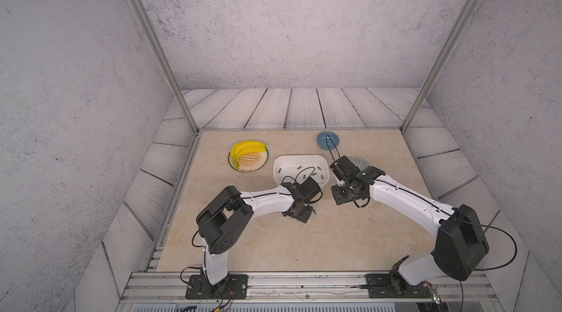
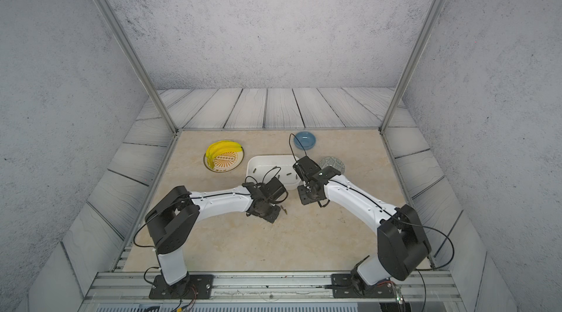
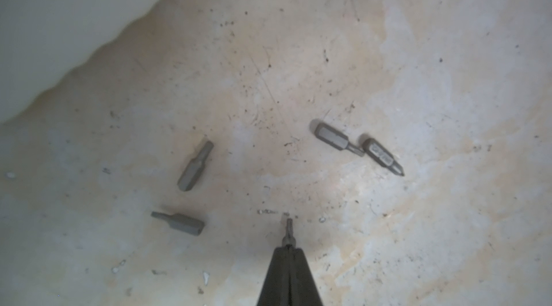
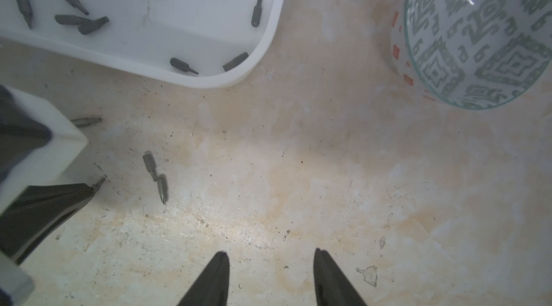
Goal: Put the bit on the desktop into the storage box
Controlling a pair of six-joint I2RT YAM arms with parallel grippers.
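Note:
Several grey bits lie loose on the desktop, including one bit (image 3: pixel 189 171) and a pair (image 3: pixel 330 136). My left gripper is shut, its fingertips down at the end of another bit (image 3: pixel 289 228); whether it touches it I cannot tell. The white storage box (image 4: pixel 172 36) stands behind, holding several bits. My right gripper is part open over bare desktop, right of the loose bits and in front of the box, nothing between its fingers.
A patterned cup (image 4: pixel 477 30) stands right of the box, a blue dish (image 2: pixel 305 139) behind, and a plate with bananas (image 2: pixel 222 153) at back left. The front desktop is clear; the two arms are close together.

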